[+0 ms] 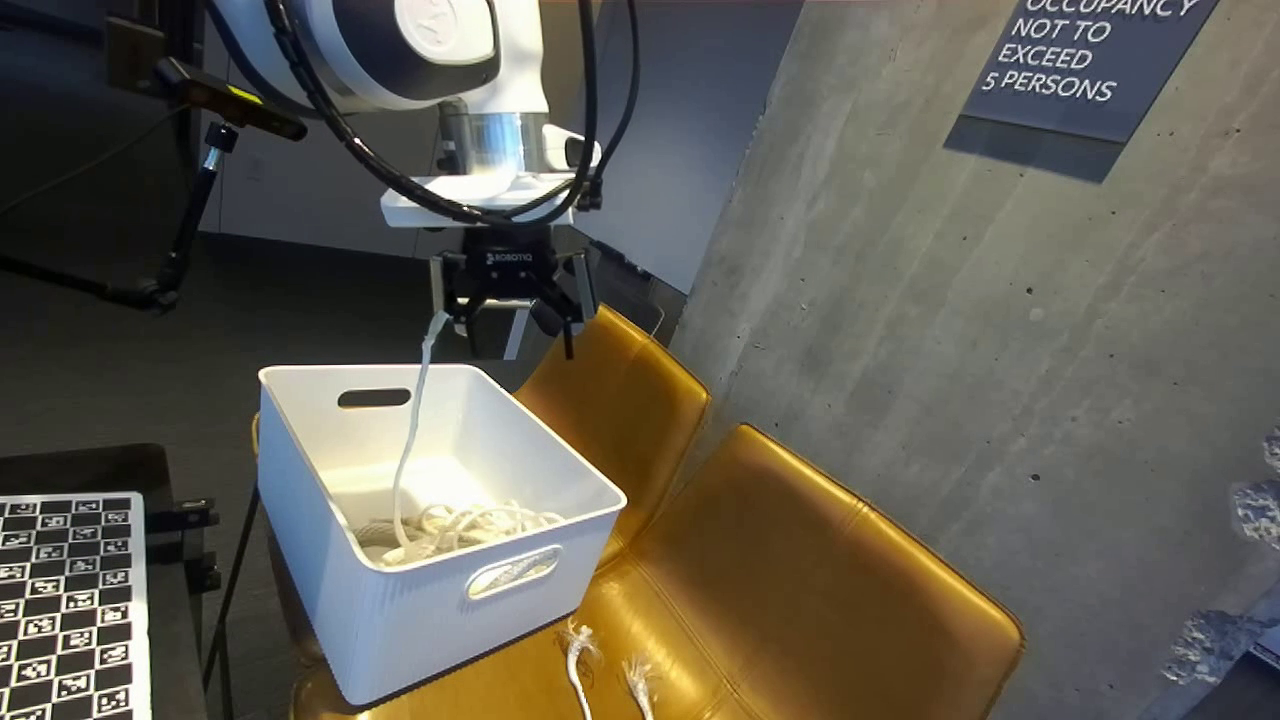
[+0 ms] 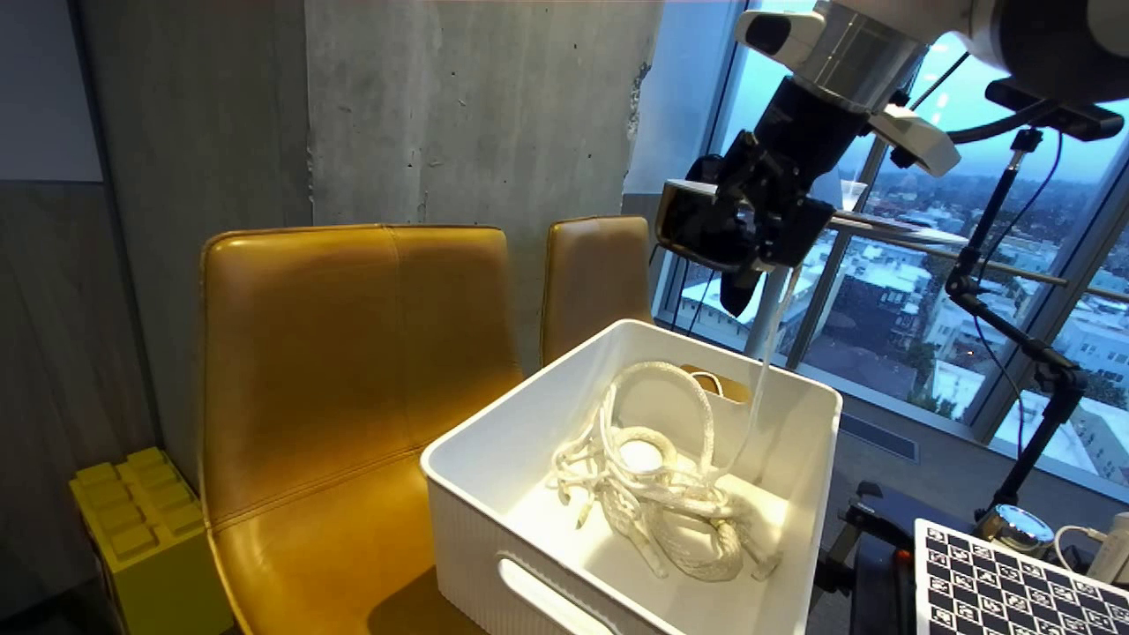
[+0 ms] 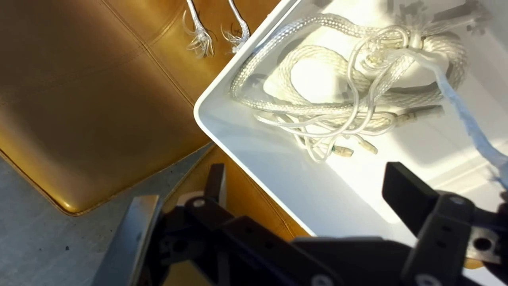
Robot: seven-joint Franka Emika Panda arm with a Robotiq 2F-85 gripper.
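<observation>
My gripper [image 1: 521,341] hangs above and behind the white bin [image 1: 441,624] with its fingers wide apart. Nothing shows between its fingers. In the wrist view one black finger [image 3: 405,198] is over the bin's inside, the other outside its rim. A pale strip [image 1: 414,438] runs from the outer side of one finger's linkage down to the white ropes [image 1: 480,524] in the bin. What keeps its upper end there cannot be made out. From above, the ropes [image 3: 300,107] and several thin cords lie coiled and tangled on the bin floor.
The bin stands on a tan chair, beside another chair back [image 2: 360,349]. Two frayed rope ends [image 3: 202,40] lie on the seat outside the bin. A checkered board [image 1: 72,600] is at the left, with a camera stand [image 1: 180,228] behind it.
</observation>
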